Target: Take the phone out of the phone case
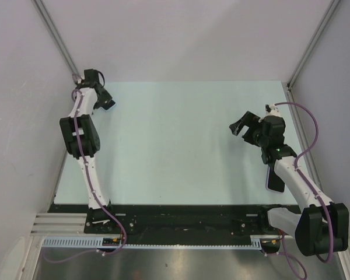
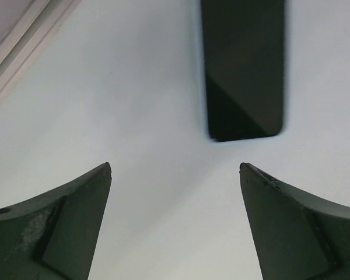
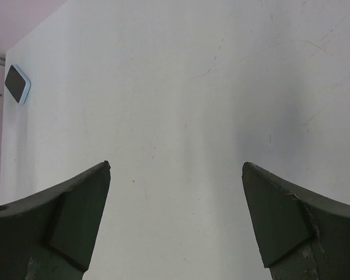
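Observation:
A dark phone point(image 1: 109, 105) with a pale bluish rim around it, like a case, lies flat at the table's far left corner. In the left wrist view the phone point(image 2: 244, 70) is ahead and right of centre, its near end beyond my fingertips and its far end out of frame. My left gripper stands open, apart from the phone, only bare table showing between its fingers. My right gripper is open too, over empty table on the right side. Far off in its view, the phone point(image 3: 15, 84) shows small.
Another dark, pale-rimmed rectangle point(image 1: 275, 180) lies at the right edge, partly covered by the right arm. White walls point(image 1: 175, 41) bound the table at the back and sides. The table's middle point(image 1: 175, 140) is free.

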